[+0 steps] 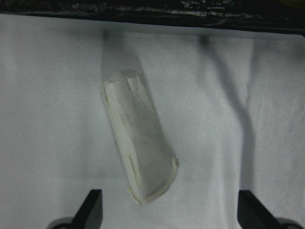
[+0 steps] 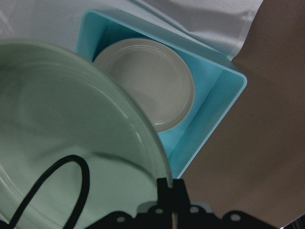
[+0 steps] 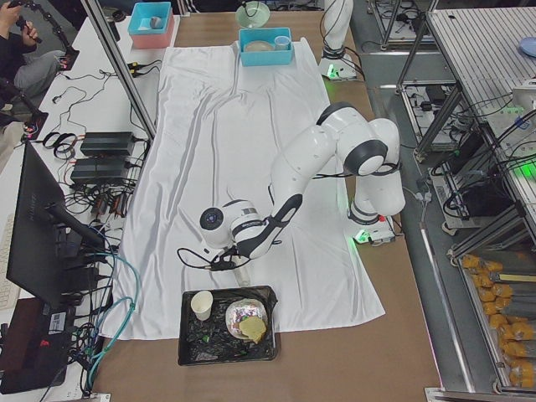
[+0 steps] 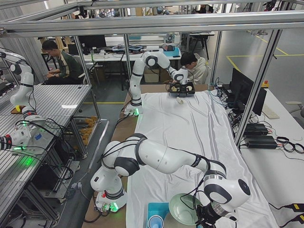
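My right gripper is shut on the rim of a pale green bowl [image 2: 71, 109], held beside and partly over a blue bin [image 2: 214, 114] with a cream plate [image 2: 143, 81] inside. My left gripper is open above the white cloth, its fingers either side of and just short of a crumpled white paper cup or sleeve [image 1: 138, 138], lying flat. A black tray [image 3: 226, 352] beyond it holds an upright white cup [image 3: 201, 303] and a silver plate [image 3: 234, 311] with a yellow item [image 3: 253, 329].
The middle of the white cloth [image 3: 209, 142] is clear. A monitor [image 3: 38, 234], cables and black boxes crowd the side table at left in the camera left view. A metal frame [image 4: 152, 26] surrounds the workspace, and a light blue cup [image 4: 156, 222] sits in the blue bin.
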